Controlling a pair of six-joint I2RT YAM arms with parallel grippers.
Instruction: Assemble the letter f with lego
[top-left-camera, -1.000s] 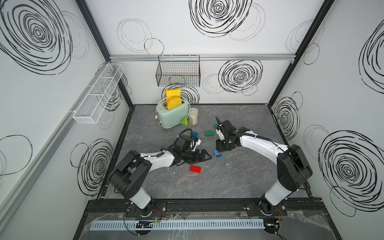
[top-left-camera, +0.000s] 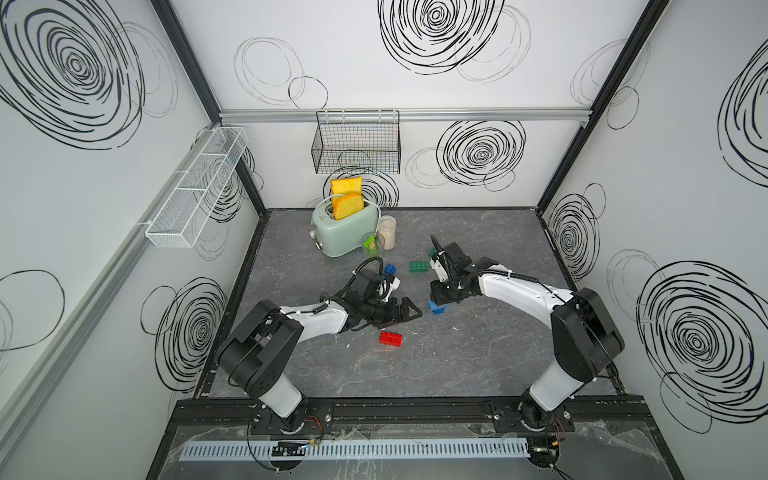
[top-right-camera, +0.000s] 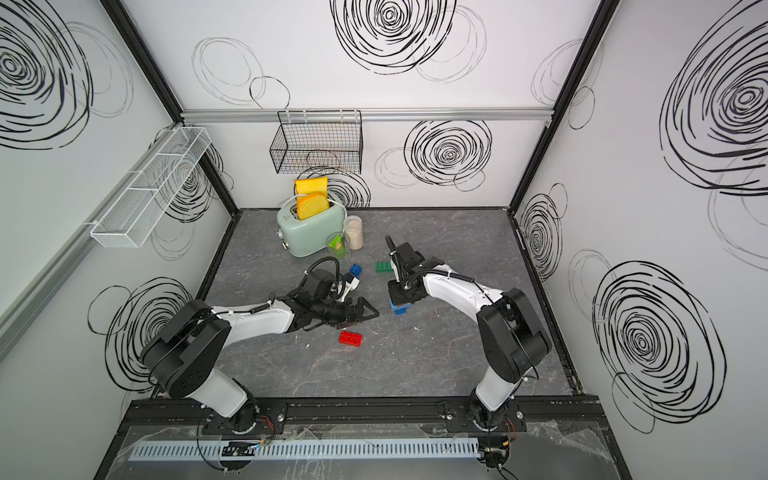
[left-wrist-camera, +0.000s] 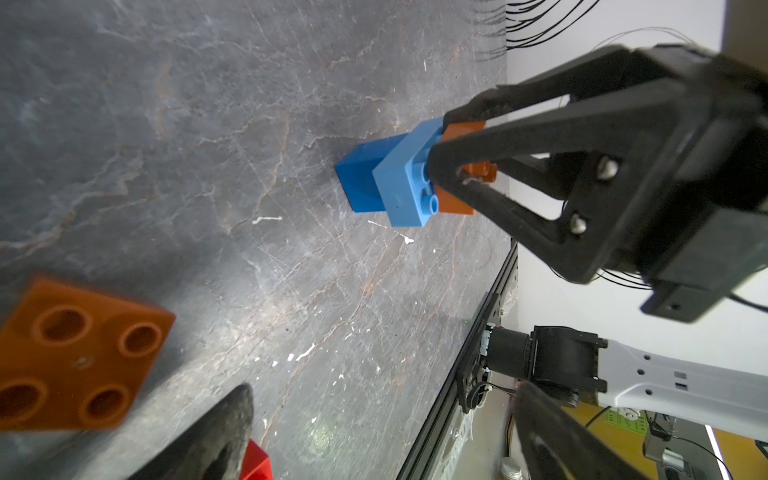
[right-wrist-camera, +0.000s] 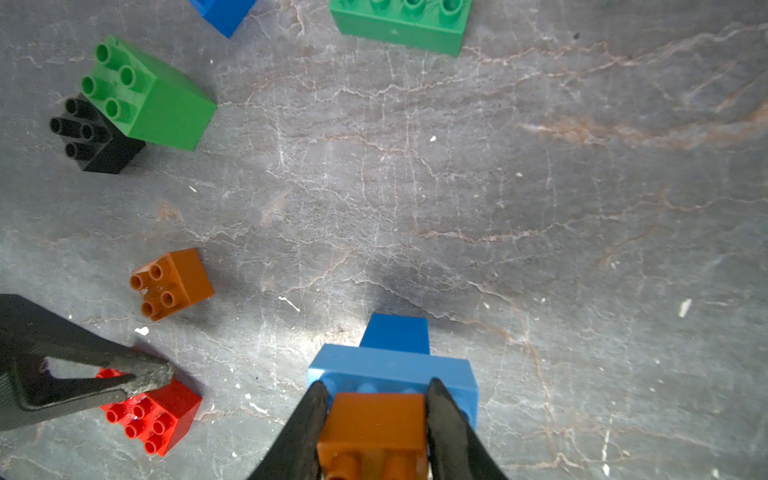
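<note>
A dark blue brick (left-wrist-camera: 364, 176) stands on the table with a light blue brick (left-wrist-camera: 408, 172) across its top. Above these sits an orange brick (left-wrist-camera: 456, 204), with the fingers of my right gripper around its sides; whether they press on it is unclear. My left gripper is open and empty, to the left of the stack in the top views. A second orange brick (right-wrist-camera: 172, 281) and a red brick (right-wrist-camera: 164, 420) lie by the left gripper, a finger partly covering the red one in the right wrist view.
Green bricks (right-wrist-camera: 152, 96) (top-left-camera: 418, 266), a black brick (right-wrist-camera: 100, 140) and another blue brick (top-left-camera: 389, 269) lie farther back. A toaster (top-left-camera: 345, 230) and a pale cup (top-left-camera: 387, 232) stand behind. Right of the stack, the table is bare.
My right gripper has come slightly down and toward the front, covering the orange spot that showed on the stack. The left gripper has barely shifted.
</note>
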